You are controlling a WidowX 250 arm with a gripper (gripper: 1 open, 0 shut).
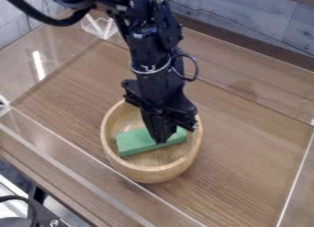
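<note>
My black gripper (166, 125) hangs from the top of the camera view, pointing down into a round wooden bowl (153, 173) near the middle of the table. A green rectangular block (135, 142) lies inside the bowl, its right part partly behind the fingertips. Whether the fingers are open or shut on the block cannot be made out.
The wooden table (252, 157) is clear to the left and right of the bowl. A grey panel wall (245, 24) stands along the back. Dark cables (18, 208) show at the lower left, off the table's edge.
</note>
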